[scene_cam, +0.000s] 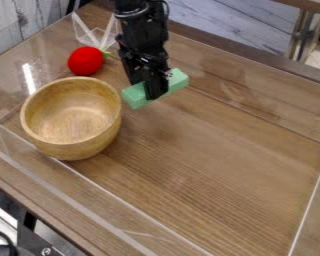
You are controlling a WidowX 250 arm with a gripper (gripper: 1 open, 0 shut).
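My black gripper [147, 76] is in the upper middle of the camera view, shut on a mint-green block [163, 86] that hangs tilted just right of a yellow-tan bowl [72, 118]. The bowl looks empty. A red tomato-like object [85, 61] sits behind the bowl, left of the gripper. The fingertips are partly hidden by the block.
The wooden table [216, 180] is clear across the right and front. A grey wall edge runs along the upper left, and a wooden ledge [270, 10] is at the top right. A dark object lies at the bottom left corner.
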